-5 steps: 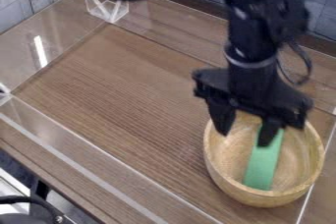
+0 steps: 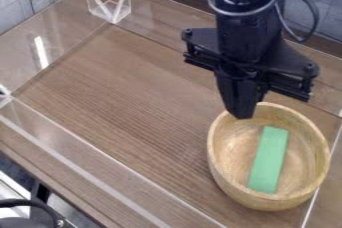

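My black gripper (image 2: 246, 102) hangs over the back edge of a round wooden bowl (image 2: 229, 175) at the lower right; its fingertips are largely hidden by its dark body, so whether it is open or shut is unclear. A green rectangular block (image 2: 269, 160) lies lengthwise inside the bowl, below and right of the gripper.
The wooden table (image 2: 107, 112) is clear on the left and middle. A small clear plastic object (image 2: 110, 4) stands at the back left. A dark cable lies at the lower left corner.
The gripper has risen up and back from over the bowl, uncovering more of the bowl and the green block, which stays inside.
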